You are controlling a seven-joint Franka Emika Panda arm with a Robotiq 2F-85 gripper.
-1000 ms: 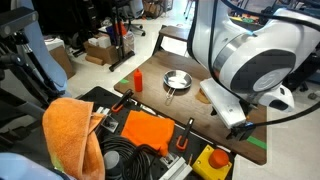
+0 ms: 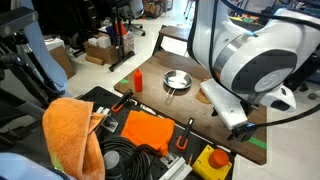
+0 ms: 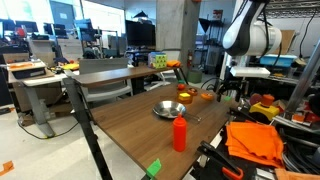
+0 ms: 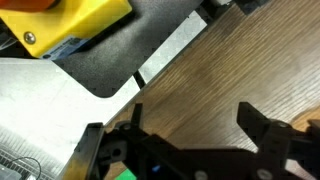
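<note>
My gripper stands open, its two dark fingers apart, with only bare wood grain between them in the wrist view. In exterior view 1 the arm reaches over the near right part of the wooden table, its hand partly hiding that corner. A silver pan with a handle rests on the table, away from the gripper. Near the table's edge a red bottle is upright. Small orange bowls, one of them beyond the pan, sit on the wood.
Beside the table edge is a yellow box with a red button. An orange cloth and black cables lie off the table. Between pan and gripper, some tabletop is clear.
</note>
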